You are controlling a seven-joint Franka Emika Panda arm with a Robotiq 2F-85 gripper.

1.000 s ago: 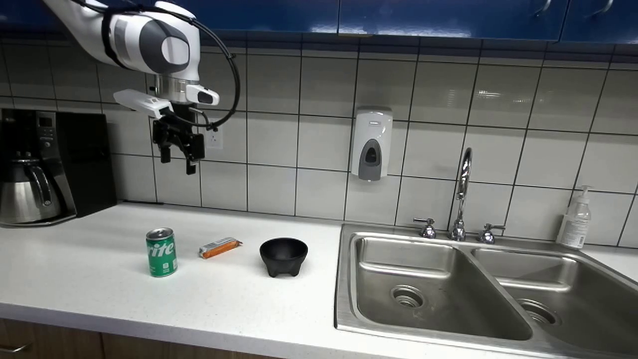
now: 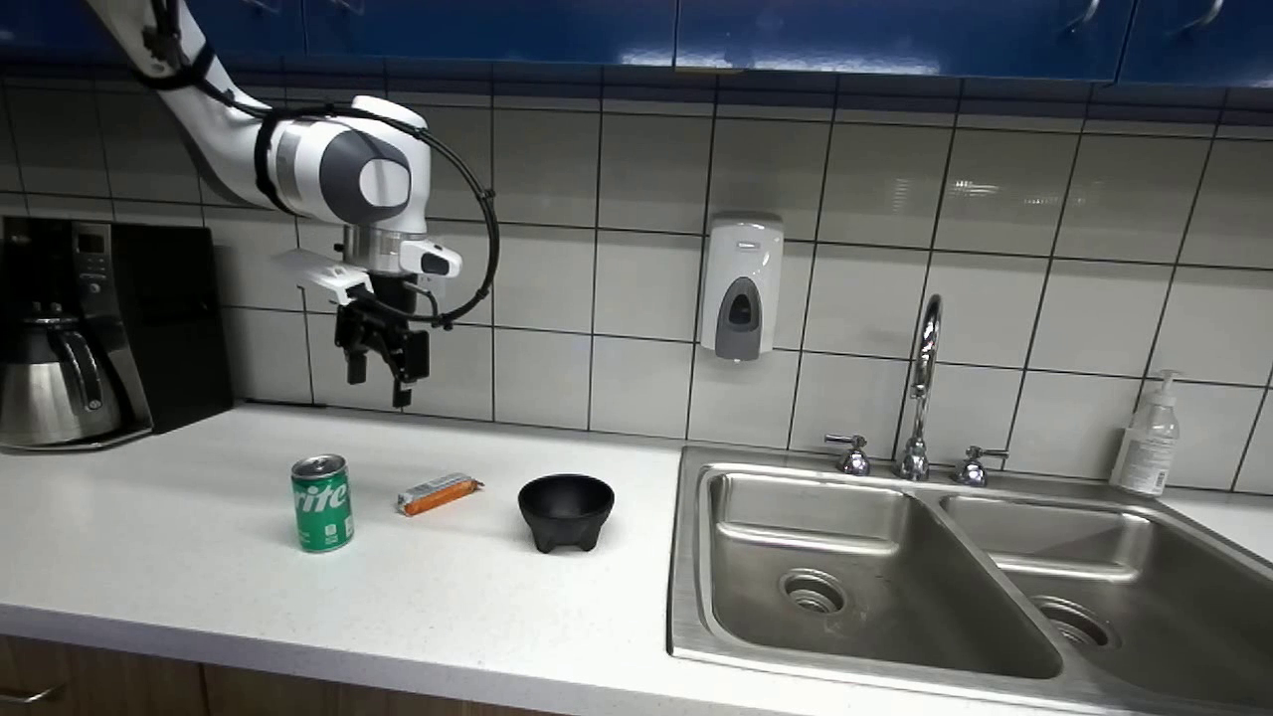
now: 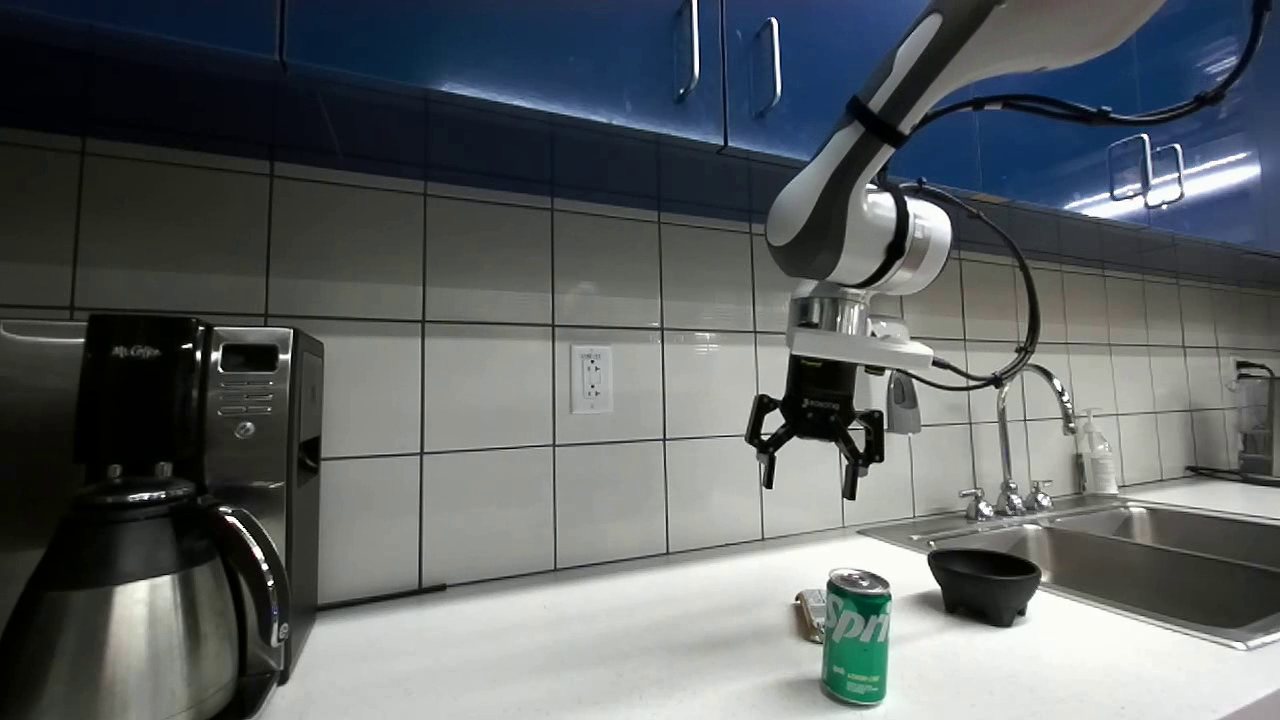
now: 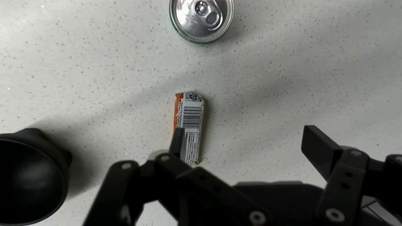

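Observation:
High above the counter, my gripper (image 2: pixel 379 384) hangs open and empty, pointing down; exterior view 2 shows the gripper (image 3: pixel 809 482) with its fingers spread wide. On the counter lies an orange and silver wrapped bar (image 2: pixel 438 493). In the wrist view one finger (image 4: pixel 177 145) covers part of the bar's near end (image 4: pixel 191 116), though the gripper is well above it. A green Sprite can (image 2: pixel 322 507) stands upright to the bar's left in exterior view 1. To the bar's right sits a small black footed bowl (image 2: pixel 567 513); its inside looks empty in the wrist view.
A double steel sink (image 2: pixel 877 561) with a faucet (image 2: pixel 925 370) is on the right. A coffee maker (image 2: pixel 113 328) stands at the far left, and blue cabinets (image 2: pixel 489 30) hang overhead. The counter's front left is bare.
My arm has come down and moved somewhat to the right in exterior view 1. The can, bar and bowl are where they were.

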